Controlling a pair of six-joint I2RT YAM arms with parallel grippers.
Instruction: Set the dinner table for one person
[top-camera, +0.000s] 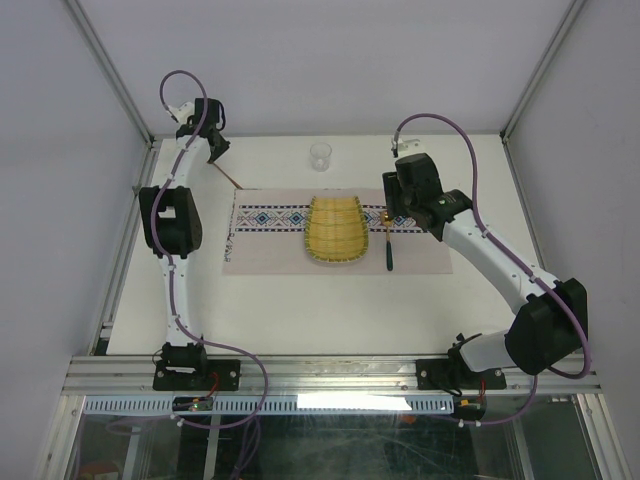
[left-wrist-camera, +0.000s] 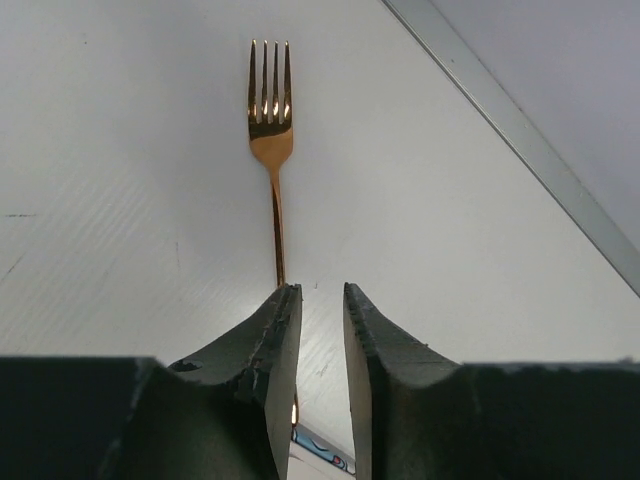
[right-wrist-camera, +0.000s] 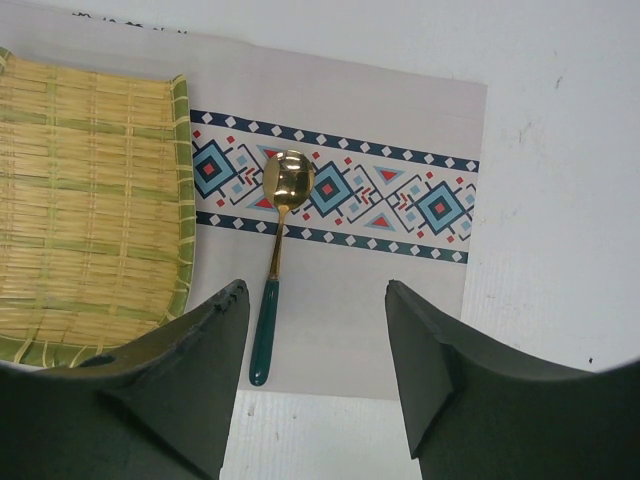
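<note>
A gold fork (left-wrist-camera: 270, 145) lies on the white table in the left wrist view, my left gripper above it, slightly open with nothing visible between its fingers. In the right wrist view, a gold spoon (right-wrist-camera: 288, 180) with a green handle lies on the patterned placemat (right-wrist-camera: 370, 300), right of the woven yellow tray (right-wrist-camera: 85, 200). My right gripper hovers over that area, open and empty. A clear glass (top-camera: 320, 155) stands behind the placemat in the top view.
The front strip of the white table (top-camera: 300, 320) is clear, as is the back around the glass. Metal rails run along the table's sides, close to the left arm.
</note>
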